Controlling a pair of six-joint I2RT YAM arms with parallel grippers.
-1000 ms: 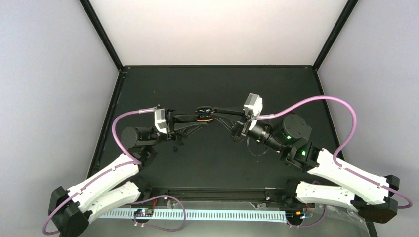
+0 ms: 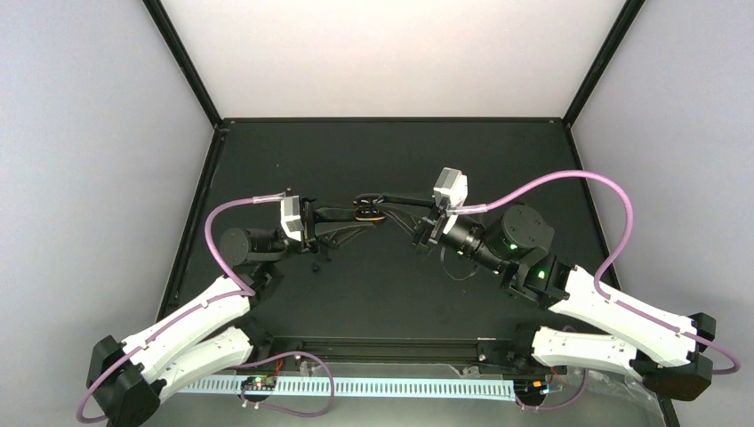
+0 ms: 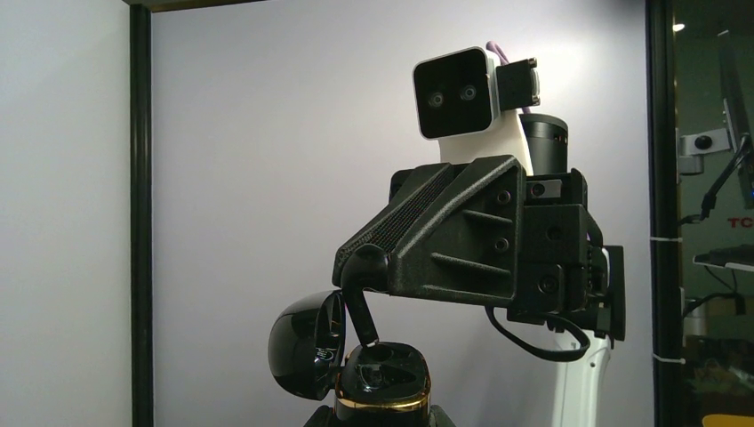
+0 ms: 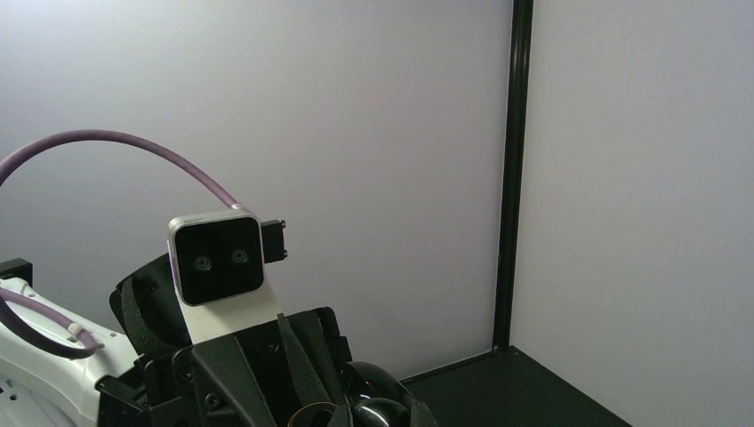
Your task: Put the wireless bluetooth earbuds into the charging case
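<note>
The black charging case (image 3: 382, 378), gold-rimmed, stands upright at the bottom of the left wrist view with its lid (image 3: 307, 347) swung open to the left. My left gripper is shut on the case, its fingertips just showing at both sides. Above it a black earbud (image 3: 363, 280) is pinched in my right gripper. The earbud's stem slants down and its tip meets the case's top by the opening; how deep it sits cannot be told. In the right wrist view the earbud (image 4: 382, 414) shows only in part at the bottom edge.
Both grippers meet over the middle of the black table (image 2: 391, 151). A small dark object (image 2: 316, 267) lies on the table near the left arm. Back and front table areas are otherwise clear. Pale walls enclose the sides.
In the top view the right arm has shifted slightly left, its fingers now over more of the open lid. The left arm and the case look unmoved.
</note>
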